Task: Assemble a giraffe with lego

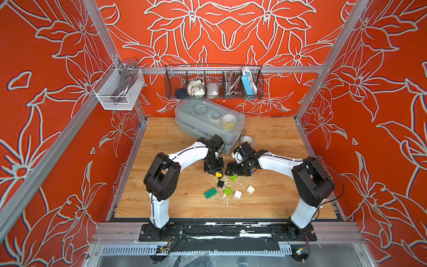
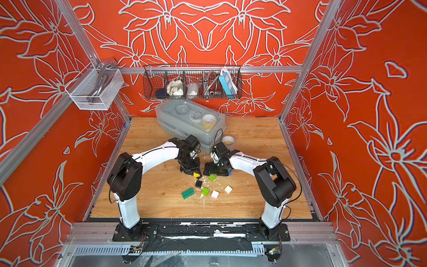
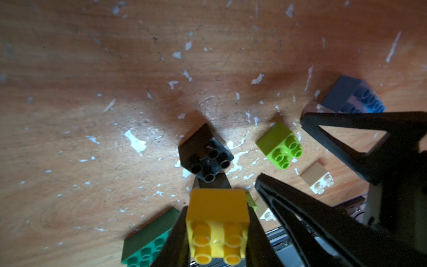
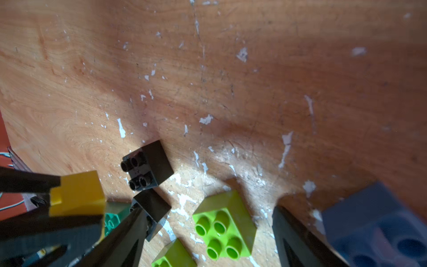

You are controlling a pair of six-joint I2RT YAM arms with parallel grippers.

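Observation:
A yellow brick point(image 3: 217, 218) is at my left gripper point(image 1: 217, 171), between its fingers, studs toward the bottom of the left wrist view; whether they grip it tightly is unclear. Two black bricks point(image 3: 205, 151) point(image 4: 151, 211) lie below it on the table. My right gripper stands open just right of the left, low over a lime brick point(image 4: 224, 218), which sits between its fingers. A blue brick point(image 4: 373, 227) lies beside the right finger. A second lime brick point(image 1: 227, 191), a green brick point(image 1: 210, 192) and two white bricks point(image 1: 238, 194) point(image 1: 250, 189) lie toward the front.
A lidded translucent box point(image 1: 204, 115) stands behind the arms, with a tape roll point(image 2: 228, 140) at its right. Wire baskets point(image 1: 213, 82) hang on the back wall. The table point(image 1: 142, 200) is clear at both sides.

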